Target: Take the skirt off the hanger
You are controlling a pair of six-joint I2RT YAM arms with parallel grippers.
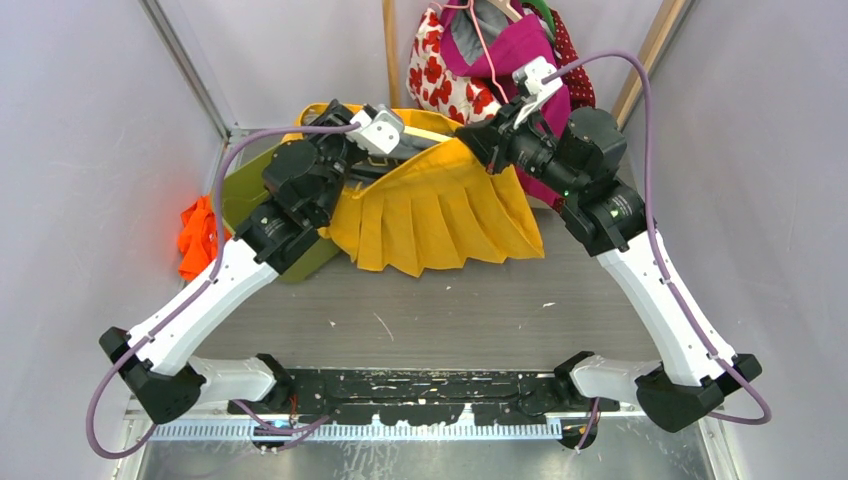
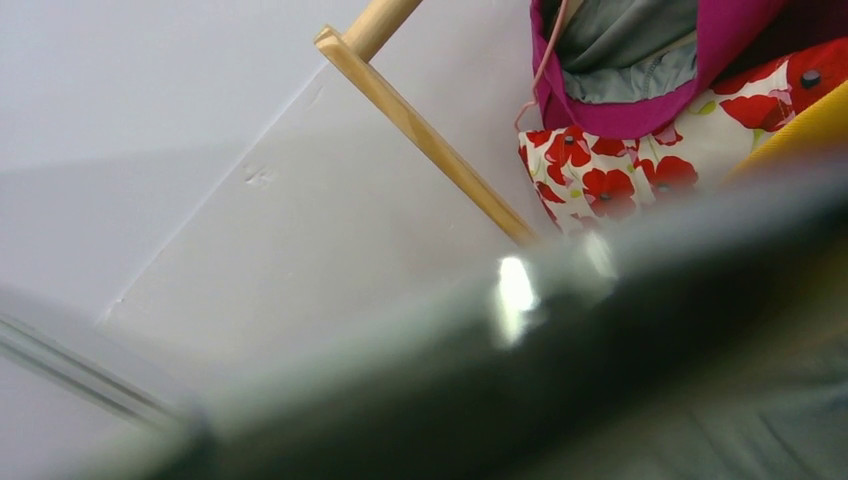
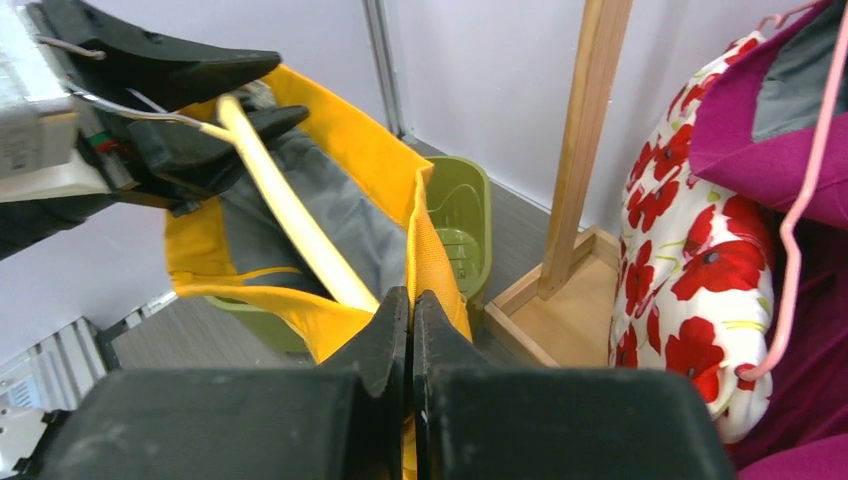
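Note:
The yellow pleated skirt (image 1: 435, 215) with its grey lining hangs spread between my two arms. Inside its open waist lies the pale hanger bar (image 3: 285, 210). My right gripper is shut on the skirt's upper edge near the bar's right end, with yellow cloth between its fingers. At the other end, my left gripper has its fingers parted around the skirt's left side, and the hanger's end and thin wire cross in front of its lower finger. A blurred dark shape covers much of the left wrist view.
A green bin (image 3: 462, 215) stands below and left of the skirt. Orange cloth (image 1: 200, 238) lies by the left wall. Other garments, including a floral one (image 3: 690, 240), hang close behind on the right, beside a wooden post (image 3: 585, 130). The front floor is clear.

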